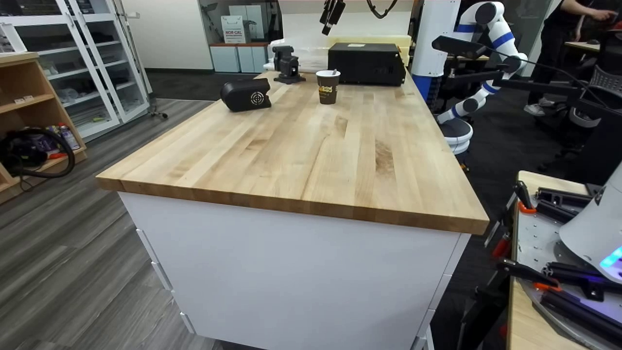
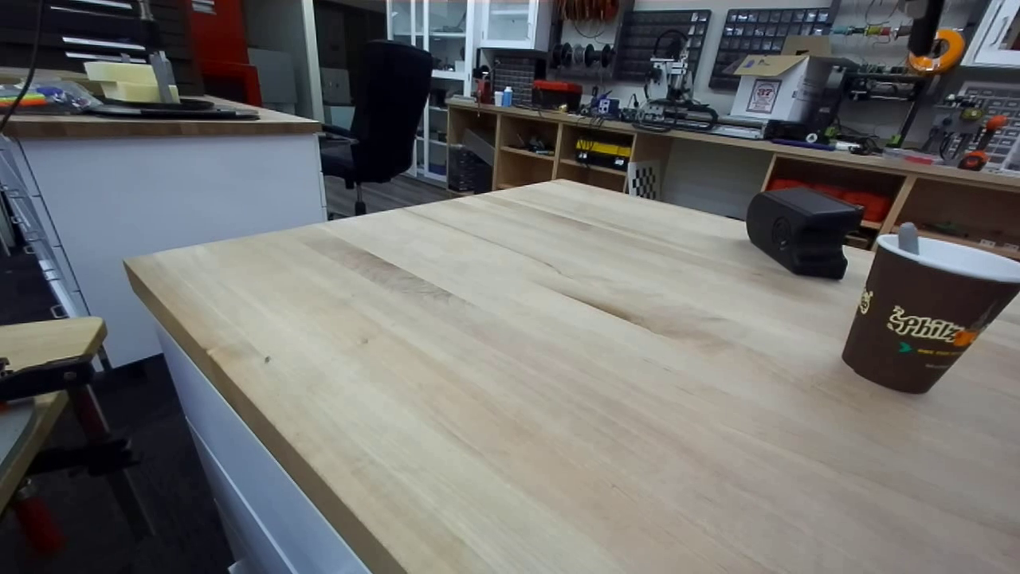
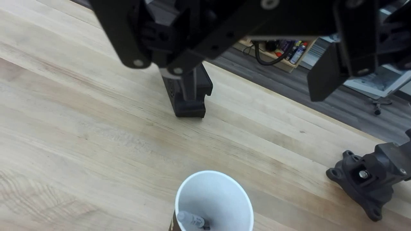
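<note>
A brown paper cup with a white rim point(image 3: 247, 204) stands upright on the wooden table; a grey pen-like object point(image 3: 191, 219) leans inside it. Both cup point(image 1: 327, 92) and contents also show in the exterior views. My gripper looks down over the table, its fingers well apart and nothing seen between them. In the wrist view the cup lies below the fingertips, not between them. The left finger overlaps a black case-like object point(image 3: 190, 109) in the picture; contact cannot be judged. At the top of exterior view 1, part of the gripper point(image 1: 330, 17) hangs above the table.
Toward the table's far end in exterior view 1 stand a dark clamp-like mount point(image 1: 286, 64) and a large black box point(image 1: 367, 64). The black case point(image 2: 801, 229) sits near the cup. The near half of the tabletop point(image 1: 303, 157) is bare.
</note>
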